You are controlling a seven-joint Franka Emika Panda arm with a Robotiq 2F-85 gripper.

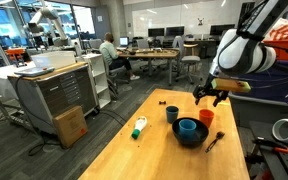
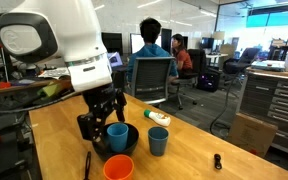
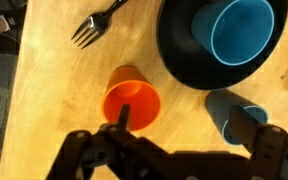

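Note:
In the wrist view, an orange cup stands on the wooden table just ahead of my open gripper, with nothing between its fingers. A blue cup sits in a black bowl; both also show in exterior view 1, the blue cup inside the bowl. Outside the bowl stands a grey-blue cup. My gripper hangs above the orange cup there, apart from it. A fork lies beside the bowl.
A white and green bottle lies on the table left of the bowl. A small dark object rests farther off. The left part of the table is clear.

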